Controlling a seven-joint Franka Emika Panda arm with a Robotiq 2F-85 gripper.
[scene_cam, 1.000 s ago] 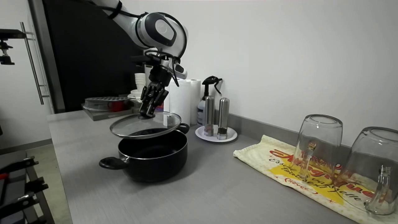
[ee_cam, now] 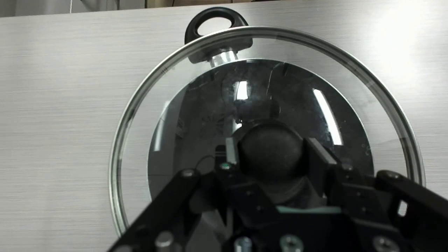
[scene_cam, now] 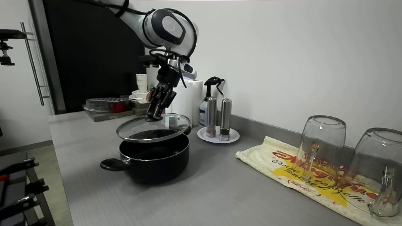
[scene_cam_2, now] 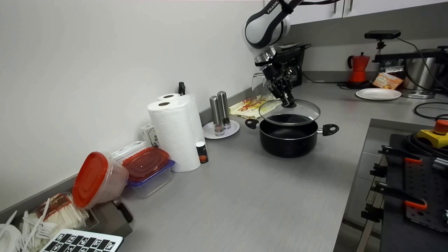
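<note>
My gripper is shut on the round black knob of a glass lid. The metal-rimmed lid hangs tilted over the black pot, its rim above the pot's rim in exterior view 1. In exterior view 2 a gap shows between the lid and the front rim of the pot. One pot handle shows past the lid at the top of the wrist view. From exterior view 1 the gripper points down at the lid's middle.
Behind the pot, a white plate bears two metal grinders near paper towel rolls. Upturned glass mugs stand on a printed cloth along the wall. The counter in front is clear.
The arm, with the lid in its gripper, has moved slightly to the right in exterior view 1, further over the pot. The pot has stayed put.
</note>
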